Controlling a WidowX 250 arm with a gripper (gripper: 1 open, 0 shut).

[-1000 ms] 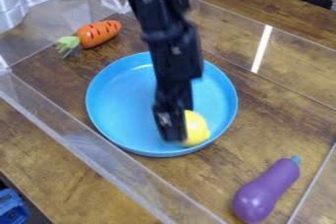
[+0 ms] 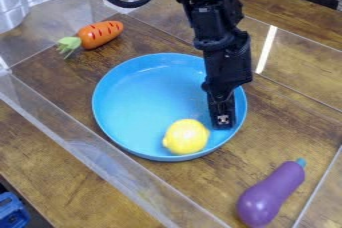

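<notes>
The black gripper (image 2: pixel 222 112) reaches down from the top of the camera view to the right inner side of a blue bowl (image 2: pixel 134 102). It looks shut, with nothing seen between its fingertips. A yellow lemon-like object (image 2: pixel 186 136) lies in the front of the bowl, to the lower left of the fingertips and apart from them.
An orange carrot (image 2: pixel 99 32) lies at the back left, outside the bowl. A purple eggplant (image 2: pixel 271 192) lies at the front right. The wooden table (image 2: pixel 291 92) has a white strip and the eggplant on it at the right. A transparent barrier edge (image 2: pixel 80 157) runs along the left.
The gripper has moved back toward the bowl's right rim. The yellow object has shifted from the right part of the bowl toward its front left.
</notes>
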